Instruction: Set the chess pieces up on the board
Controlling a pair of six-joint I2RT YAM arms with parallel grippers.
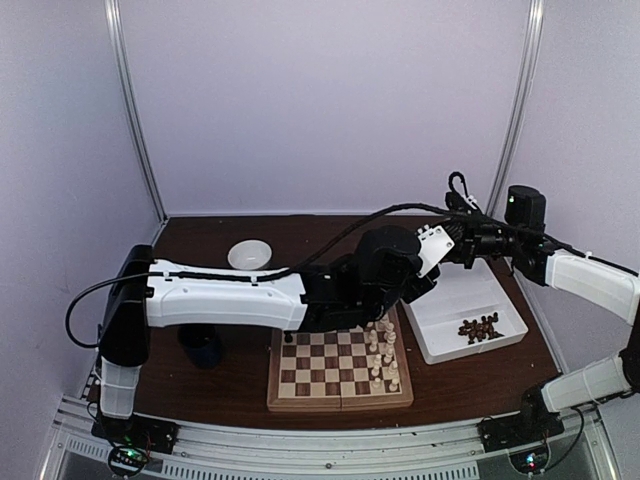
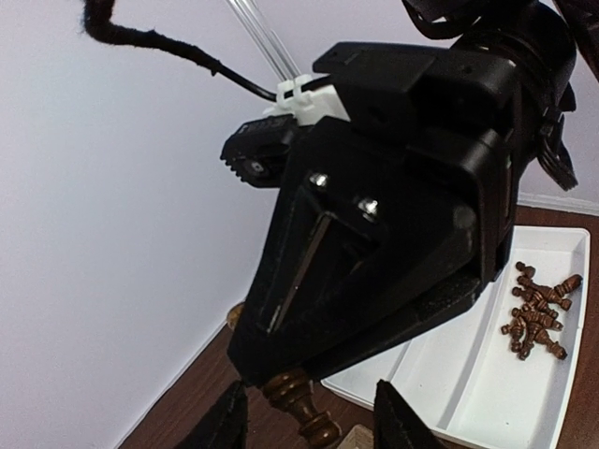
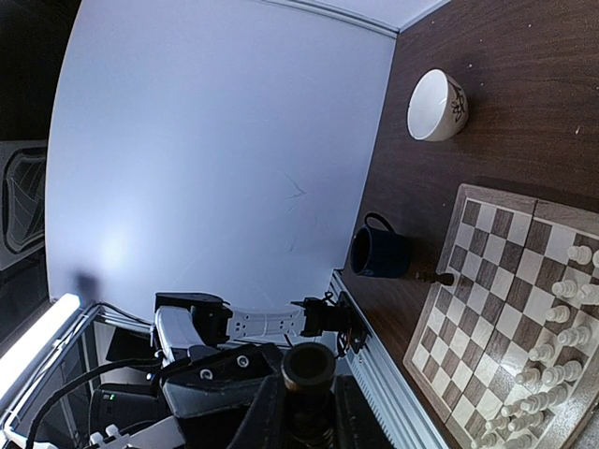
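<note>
A dark brown chess piece point(image 2: 298, 402) points down from my right gripper, which is shut on it. My left gripper stands part open, with one finger point(image 2: 225, 421) on either side of the piece's free end and gaps visible. Both grippers meet in the air beyond the board's right side. The chessboard point(image 1: 340, 404) carries several light pieces point(image 1: 389, 350) along its right side. One dark piece point(image 3: 435, 278) stands at the opposite edge. Several brown pieces point(image 1: 480, 328) lie heaped in the white tray point(image 1: 440, 345).
A white bowl point(image 1: 249, 254) sits at the back left, and a dark blue mug point(image 3: 379, 253) stands left of the board. In the top view my left arm point(image 1: 230, 300) spans above the board and covers its far part.
</note>
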